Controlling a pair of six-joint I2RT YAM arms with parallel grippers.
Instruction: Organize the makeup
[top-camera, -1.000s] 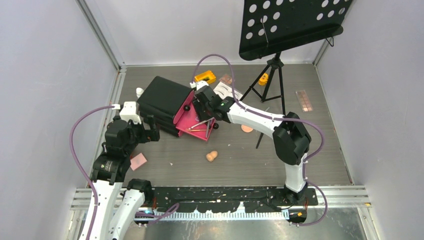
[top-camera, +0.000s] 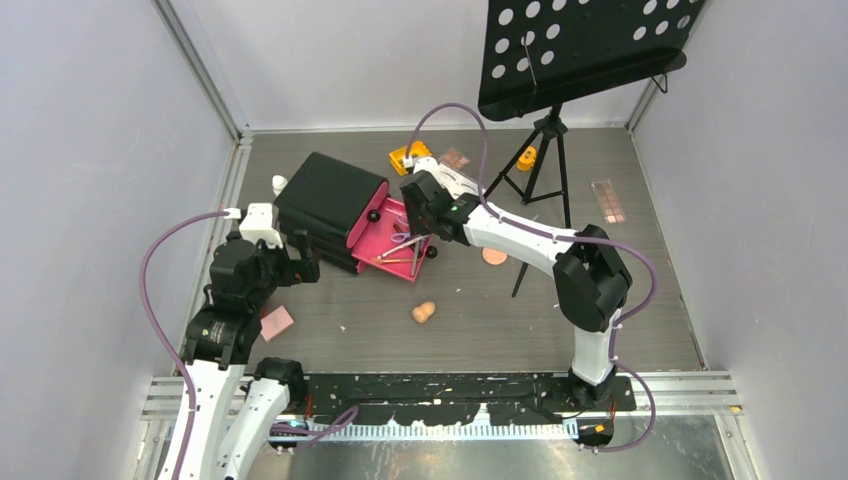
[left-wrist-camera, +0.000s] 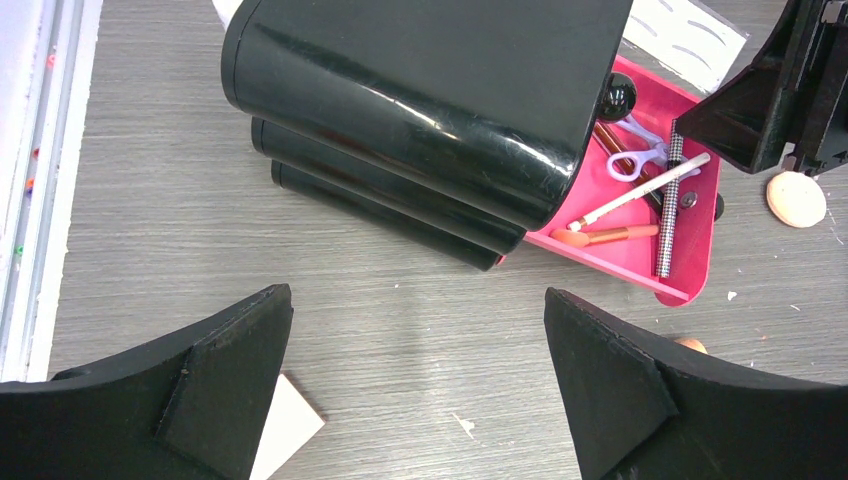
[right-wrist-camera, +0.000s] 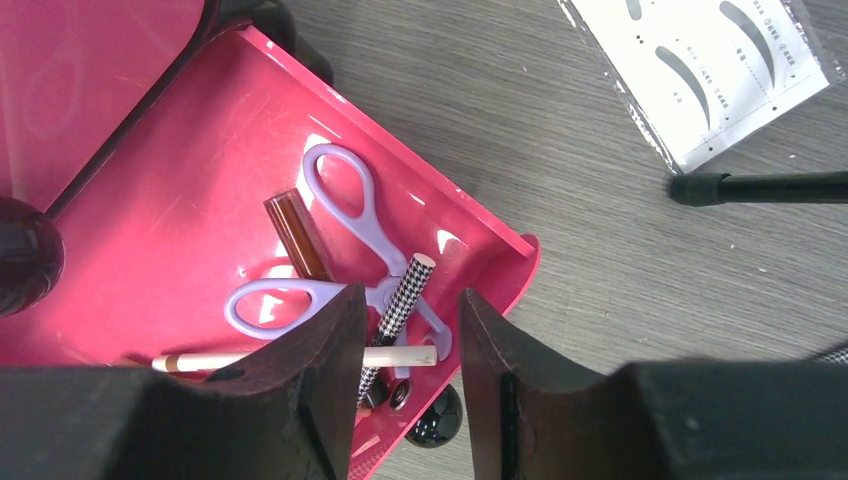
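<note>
A black makeup case (top-camera: 325, 200) has a pink drawer (right-wrist-camera: 150, 270) pulled out. In it lie lilac scissors (right-wrist-camera: 365, 225), a brown tube (right-wrist-camera: 298, 235), a white pencil (left-wrist-camera: 640, 192), a checkered stick (right-wrist-camera: 405, 296) and a brush (left-wrist-camera: 610, 236). My right gripper is over the drawer's right end with its fingers apart; nothing clearly held shows between them. My left gripper stands open at the left, below the case, over bare floor.
A pink sponge (top-camera: 276, 322), peach puffs (top-camera: 423, 311), a white sheet (right-wrist-camera: 700, 70), yellow container (top-camera: 410, 152) and palette (top-camera: 608, 201) lie around. A music stand (top-camera: 548, 130) stands at back right. The front floor is mostly clear.
My right gripper has moved right and slightly upward in the top view, uncovering more of the drawer's contents. The left arm has not moved.
</note>
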